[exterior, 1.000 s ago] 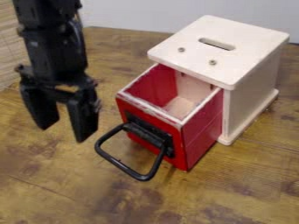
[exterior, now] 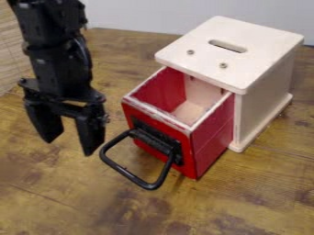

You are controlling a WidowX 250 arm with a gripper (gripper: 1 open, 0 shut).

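Note:
My black gripper (exterior: 69,124) hangs at the left, open, its fingers pointing down, with nothing between them. To its right a red drawer (exterior: 211,146) sticks out of a pale wooden cabinet (exterior: 258,73). The drawer's black loop handle (exterior: 138,178) reaches forward toward the lower middle, just to the right of and below my gripper. The drawer's inside shows a pale bottom with no object visible in it.
The wooden table (exterior: 73,197) is bare at the front and at the lower right. The cabinet takes up the back right. A lighter woven surface shows at the far left edge.
Over the last second my gripper has shifted slightly, and it looks sharper now. The drawer and cabinet have not visibly moved.

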